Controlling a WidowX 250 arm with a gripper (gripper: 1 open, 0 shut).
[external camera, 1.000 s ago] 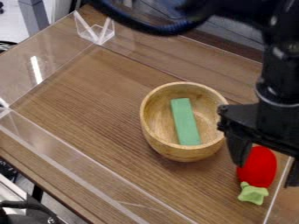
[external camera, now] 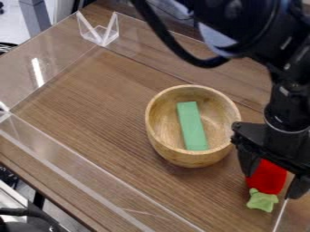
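A red pepper-like object (external camera: 266, 176) with a green top (external camera: 262, 201) lies on the wooden table at the lower right. The black gripper (external camera: 267, 165) is low over it, open, its fingers around or just above the red object; whether they touch it I cannot tell. A wooden bowl (external camera: 162, 138) holding a green rectangular block (external camera: 191, 126) stands left of the gripper.
The bare table (external camera: 85, 109) is clear to the left. A clear plastic holder (external camera: 100, 27) stands at the upper left. Cables hang past the table's left edge.
The gripper has come down toward the red object, which now shows less behind the fingers. The bowl and block have not moved.
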